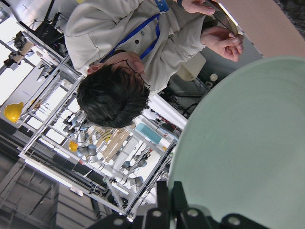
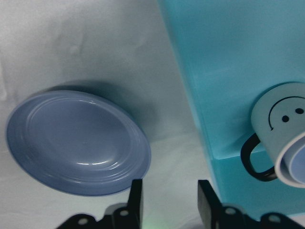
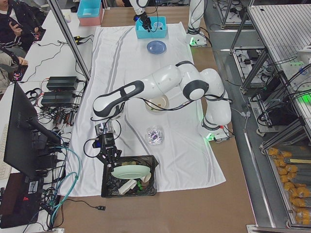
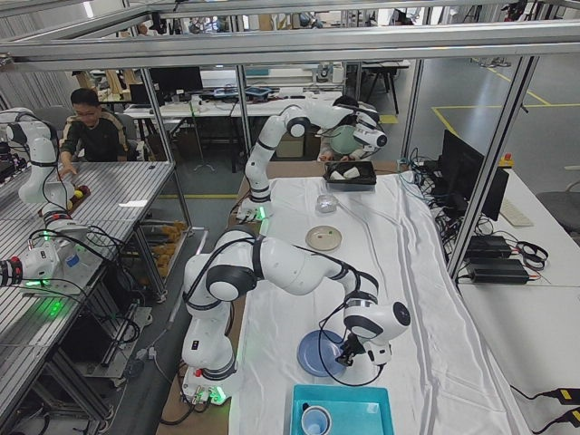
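A pale green plate (image 3: pixel 131 171) is gripped at its edge by my left gripper, tilted over a black bin (image 3: pixel 105 190) that holds white and green items. In the left wrist view the plate fills the right side. My right gripper stands open beside a light blue tray (image 2: pixel 224 57), with nothing between its fingers. A blue plate (image 2: pixel 78 138) lies on the cloth left of that tray. Inside the tray is a smiley mug (image 2: pixel 274 114) with a black handle, with a blue cup (image 2: pixel 298 162) in its mouth.
A white cloth (image 3: pixel 102 73) covers the table. A beige plate (image 4: pixel 323 237) and a clear packet (image 3: pixel 155 136) lie in its middle. A monitor, cables and devices line one side. A person is close beyond the black bin in the left wrist view.
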